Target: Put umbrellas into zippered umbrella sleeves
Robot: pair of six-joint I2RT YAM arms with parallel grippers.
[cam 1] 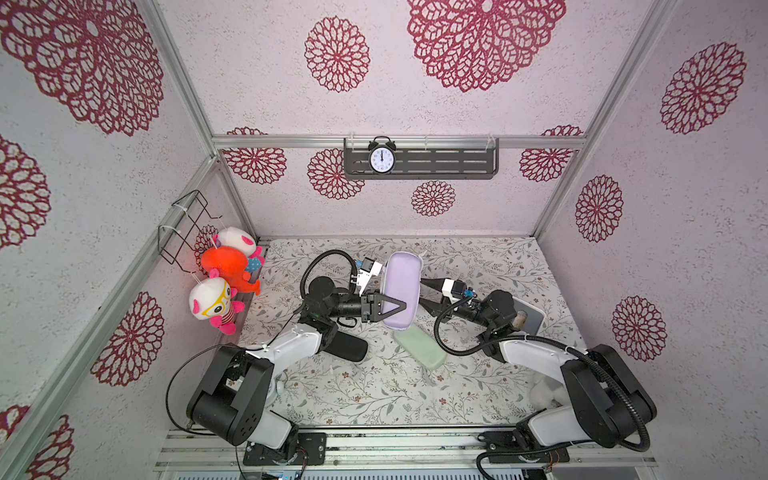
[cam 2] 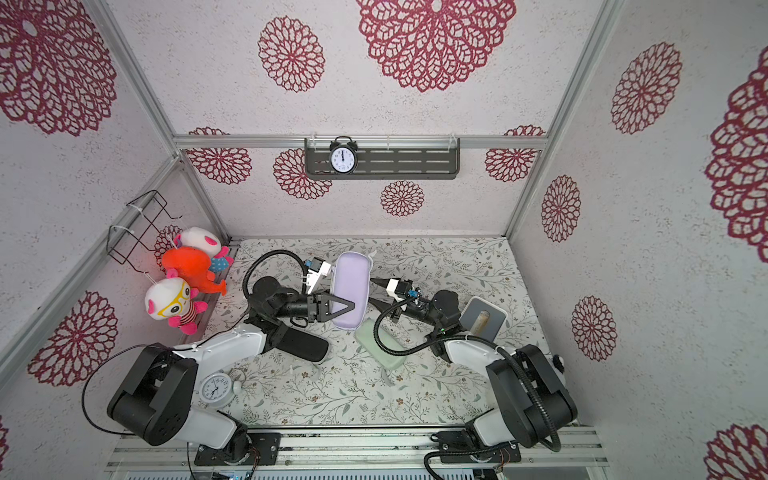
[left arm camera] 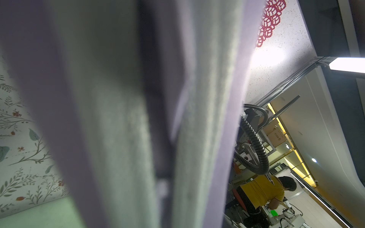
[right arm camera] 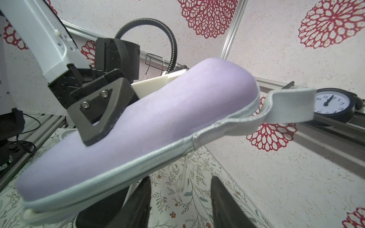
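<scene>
A lilac zippered sleeve point(cam 1: 401, 280) hangs above the table, tilted, with my left gripper point(cam 1: 405, 305) shut on it. In the left wrist view its two pale zipper bands point(left arm camera: 114, 152) stand apart with a dark gap between them; no umbrella can be made out inside. On the right wrist side, a pale strap loop point(right arm camera: 292, 106) sticks out at one end, and a thin zipper pull point(right arm camera: 185, 172) dangles below the edge. My right gripper is partly open at the sleeve's right side, with the pull ahead between its fingertips and nothing gripped.
Below lies a mint green case point(cam 1: 420, 346), with a black case point(cam 1: 346, 345) left of it. A grey tray point(cam 2: 497, 316) bearing a beige item sits behind the right arm. Plush toys point(cam 1: 228, 272) line the left wall. The table's back is clear.
</scene>
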